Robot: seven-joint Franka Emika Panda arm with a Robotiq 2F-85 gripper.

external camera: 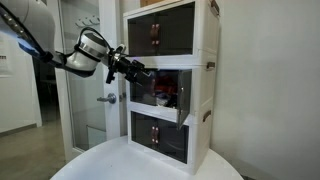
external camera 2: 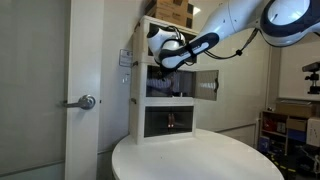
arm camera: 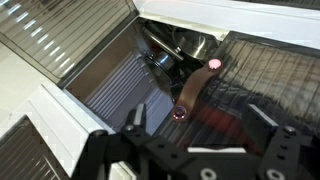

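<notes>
A white cabinet (external camera: pixel 201 95) with stacked compartments stands on a round white table (external camera: pixel 95 165). Its middle compartment has the right-hand door (external camera: pixel 184 98) swung outward, and the dark left-hand door (external camera: pixel 143 88) appears closed. My gripper (external camera: pixel 140 76) is in front of that left door, near its upper part. In the wrist view a brown handle (arm camera: pixel 195 92) lies on the dark door, between and beyond the widely spaced fingers of my open gripper. Nothing is held between the fingers; whether they touch the door cannot be told.
Inside the compartment are a shiny metal item (arm camera: pixel 192 41) and something red (external camera: pixel 170 88). The upper and lower compartments (external camera: pixel 160 137) are shut. A glass-panelled door (external camera: pixel 85 75) stands to the left. The tabletop before the cabinet is clear.
</notes>
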